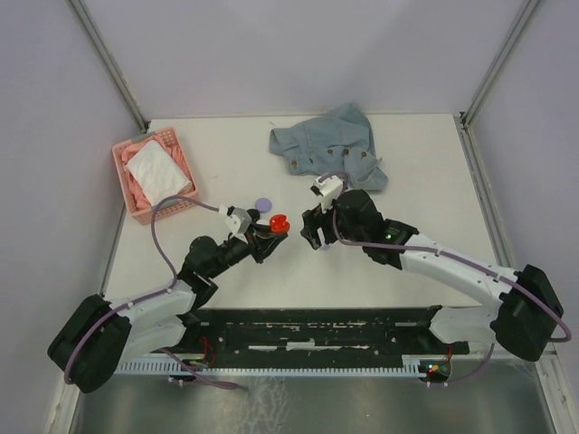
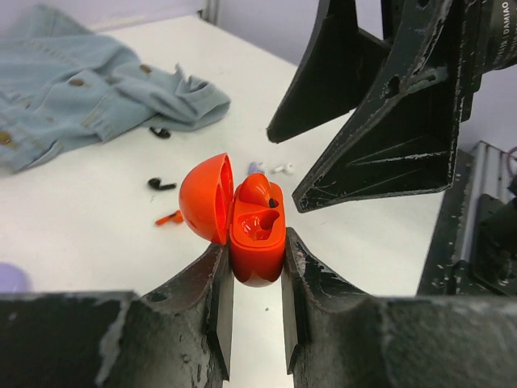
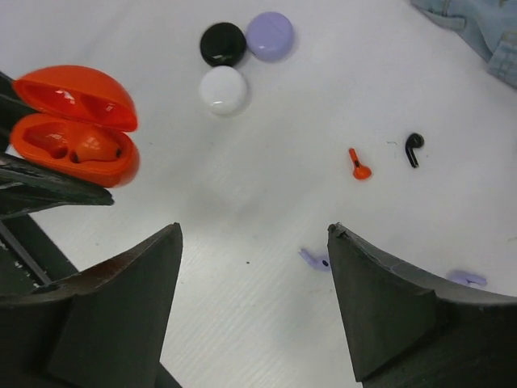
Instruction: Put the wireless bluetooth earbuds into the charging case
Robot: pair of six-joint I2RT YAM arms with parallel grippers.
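Note:
My left gripper is shut on the orange charging case (image 1: 280, 222), holding it above the table with its lid open. One orange earbud (image 3: 97, 147) sits in one slot of the case; the other slot looks empty in both wrist views. Another orange earbud lies loose on the table, seen also beyond the case in the left wrist view. To the right of the case, apart from it, my right gripper stands open with nothing between its fingers. In the top view that gripper hides the loose orange earbud.
Black (image 3: 222, 44), purple (image 3: 271, 35) and white (image 3: 224, 90) cases rest on the table behind the held case. A black earbud (image 3: 414, 149) and purple earbuds (image 3: 315, 260) lie scattered. Crumpled denim (image 1: 330, 145) is at the back; a pink basket (image 1: 136, 215) is back left.

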